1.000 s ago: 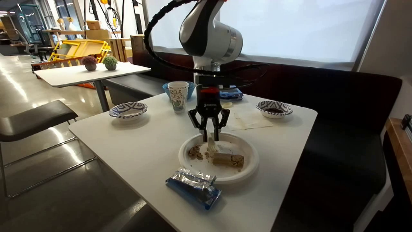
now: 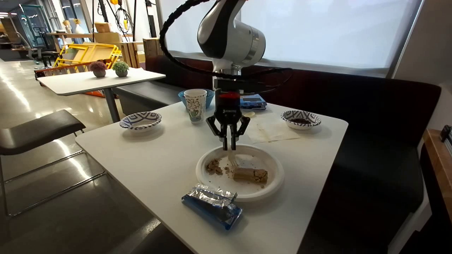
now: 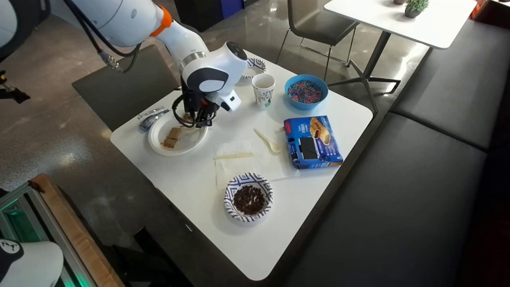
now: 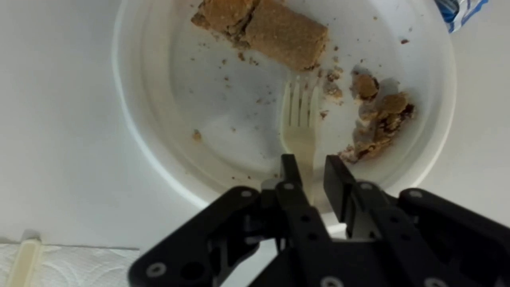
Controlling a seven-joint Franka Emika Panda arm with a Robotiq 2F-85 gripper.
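A cream plastic fork (image 4: 299, 131) lies in the white plate (image 4: 432, 158), its tines towards a brown snack bar (image 4: 287, 36) that is cracked across. Crumbled pieces (image 4: 382, 124) rest on the plate's other side. In the wrist view my gripper is partly open around the fork's handle, with a gap showing only on the right side of it. Exterior view 1 has the gripper (image 2: 229, 148) pointing straight down over the plate's far edge. The arm hides most of the gripper in exterior view 2, and the handle's end is hidden behind the fingers.
A torn blue wrapper (image 2: 214, 205) lies against the plate's near side. Farther off stand a paper cup (image 3: 263, 90), a blue bowl (image 3: 306, 91), a blue box (image 3: 312, 142) and a patterned bowl (image 3: 248, 197). A spoon (image 3: 268, 140) and a knife (image 3: 234, 156) lie mid-table.
The fingers have drawn closer together, and the gripper sits slightly higher in exterior view 1. Plate, snack bar and wrapper have stayed in place.
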